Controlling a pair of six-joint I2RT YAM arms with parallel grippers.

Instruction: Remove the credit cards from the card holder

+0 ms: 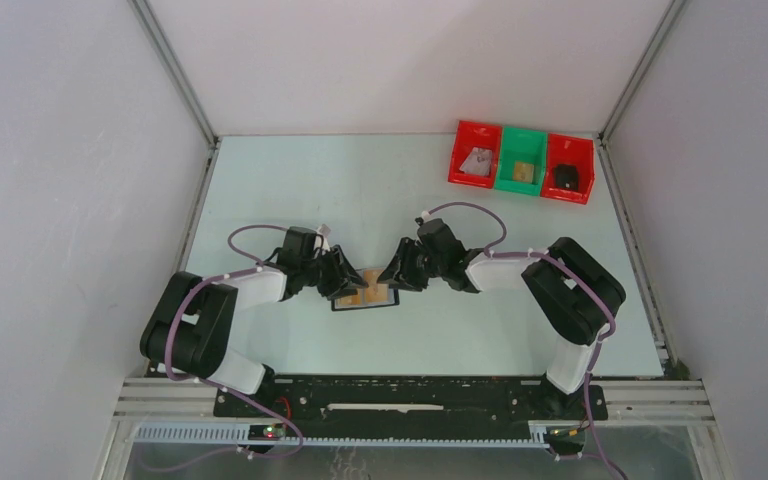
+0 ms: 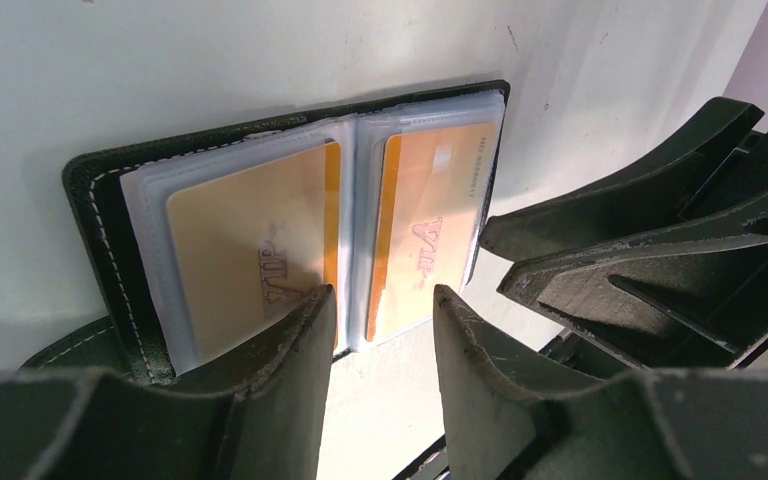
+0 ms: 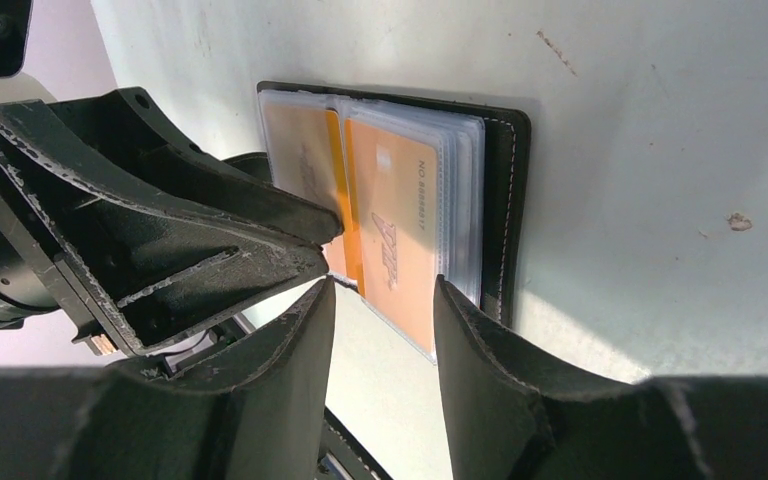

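The open card holder (image 1: 377,292) lies on the table between both grippers, black with stitched edging and two clear sleeve stacks holding orange VIP cards. In the left wrist view, the left card (image 2: 235,240) and right card (image 2: 431,220) lie in their sleeves. My left gripper is open over the holder's near part, fingertips around the boundary between the stacks. My right gripper stands open over the right stack, fingertips at its card (image 3: 392,220). Nothing shows held between either pair of fingers.
Red (image 1: 470,133), green (image 1: 520,140) and red (image 1: 585,155) bins sit at the back right, each with something inside. The rest of the white table is clear around the arms.
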